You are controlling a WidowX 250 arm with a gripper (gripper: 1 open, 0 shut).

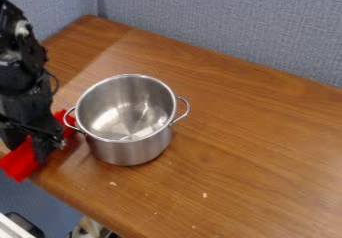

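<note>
My black gripper (32, 132) is at the left edge of the table, low over a red object (22, 162) that lies along the table's left edge beside the pot. Its fingers hide part of the red object, and I cannot tell whether they grip it. A steel pot (124, 117) with two loop handles stands upright just right of the gripper, apparently empty.
The wooden table (247, 157) is clear to the right of the pot and behind it. Grey padded walls (227, 22) border the back and left. The table's front-left edge drops away below the gripper.
</note>
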